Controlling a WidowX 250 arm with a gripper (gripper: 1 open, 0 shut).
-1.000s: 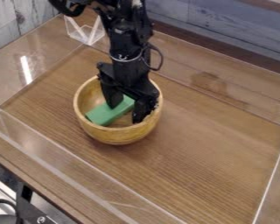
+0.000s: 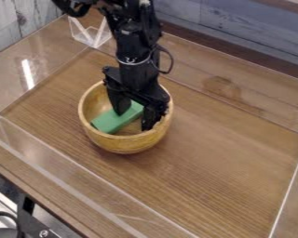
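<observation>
My black gripper (image 2: 134, 100) reaches down from the top centre into a yellow bowl (image 2: 124, 144) on the wooden table. It stands open, its fingers spread inside the bowl. A green object (image 2: 112, 122) lies in the bowl at the left, beside and partly behind the fingers. I cannot tell whether the fingers touch it.
The wooden table (image 2: 226, 177) is clear on the right and in front. A clear plastic container (image 2: 89, 28) stands at the back left. A white wall edges the table at the upper left, and black cables lie at the bottom left corner.
</observation>
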